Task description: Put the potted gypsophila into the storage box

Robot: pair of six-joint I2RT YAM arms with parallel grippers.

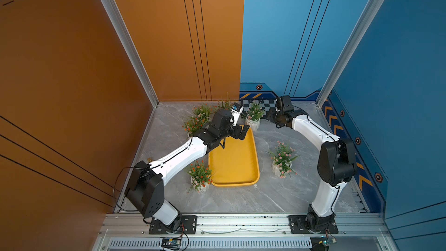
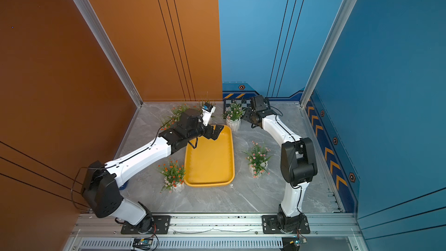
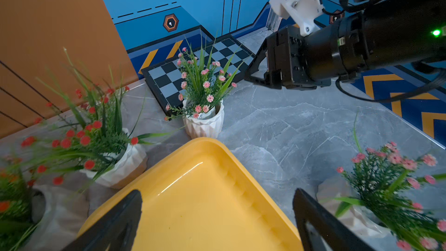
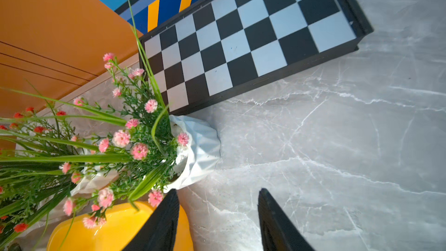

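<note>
A yellow storage box [image 1: 233, 160] sits empty in the middle. A potted pink-flowered plant in a white faceted pot stands just behind it, left of my right gripper's fingers in the right wrist view. My right gripper is open over bare marble, nothing between its fingers. My left gripper is open above the box's far part, with nothing between its fingers. Another pink-flowered plant [image 2: 257, 160] stands right of the box; red-flowered plants [image 3: 93, 144] stand at its back left, and one more [image 1: 200, 174] at its front left.
A checkered black-edged block [image 4: 250, 41] lies along the back wall behind the pink plant. Bare marble [image 1: 297, 134] lies to the right of the box. The two arms are fairly close at the back of the table.
</note>
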